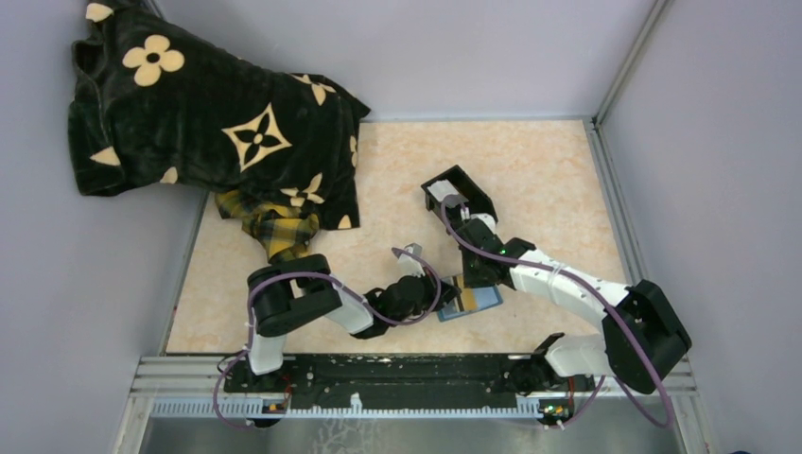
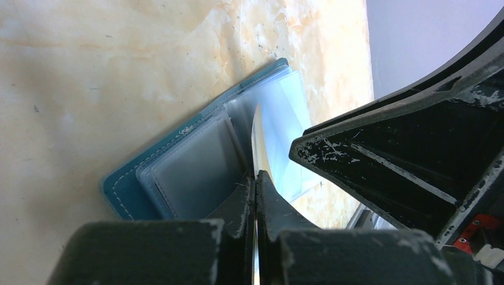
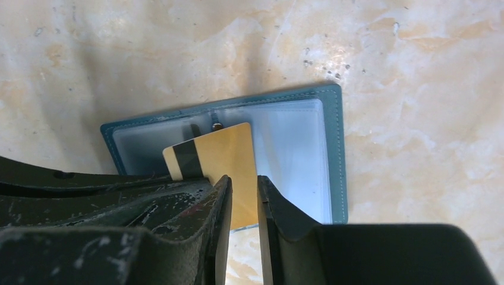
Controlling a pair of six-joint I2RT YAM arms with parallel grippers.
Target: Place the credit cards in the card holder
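The blue card holder [image 1: 484,299] [image 3: 333,148] lies open near the front of the table, with a gold card bearing a black stripe [image 3: 235,154] on its clear pockets. In the left wrist view the card's pale edge [image 2: 260,142] stands just past my left gripper [image 1: 444,293], which is shut at the holder; whether the card is between its fingertips is unclear. My right gripper [image 1: 468,274] is over the card in the holder, its fingertips apart and the card's gold face visible between them.
A black box [image 1: 478,203] with white contents stands behind the right arm. A dark patterned blanket [image 1: 208,113] and yellow plaid cloth [image 1: 279,236] cover the back left. The table's back right is clear.
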